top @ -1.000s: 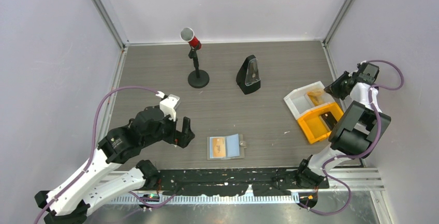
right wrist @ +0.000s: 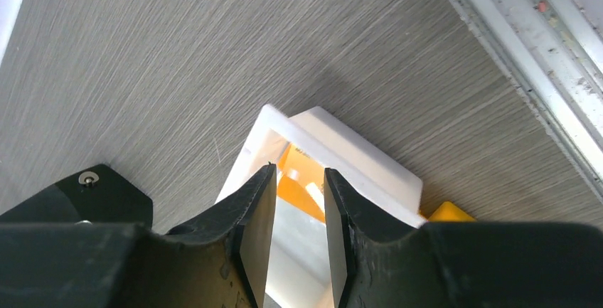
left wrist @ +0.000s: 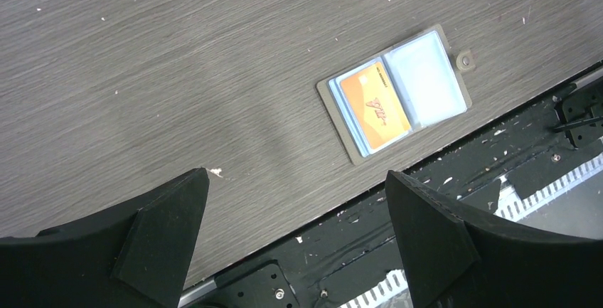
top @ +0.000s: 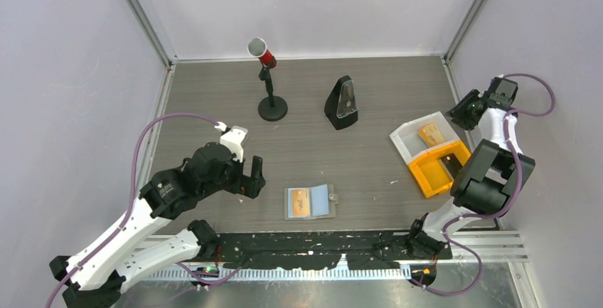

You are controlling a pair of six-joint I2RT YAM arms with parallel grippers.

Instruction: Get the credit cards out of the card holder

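The card holder point(top: 311, 216) lies open near the table's front edge, an orange card point(left wrist: 375, 105) in its left pocket and a pale blue-white face on its right half. My left gripper is open above the table, left of the holder, nothing between its fingers. At the right, another orange card point(top: 431, 134) lies inside the white compartment point(top: 407, 136) of a box. Over that compartment's far right side is my right gripper, its fingers apart; the card shows below, beyond the gap, not gripped.
Joined to the white compartment is a yellow one point(top: 424, 181) with a dark item in it. A black metronome point(top: 343, 103) and a stand with a red-and-white top point(top: 272, 108) are at the back. Bare table lies between holder and box.
My right gripper has drawn back and away from the card in the white compartment, which shows more fully now. The left arm has shifted only slightly. The card holder is unmoved.
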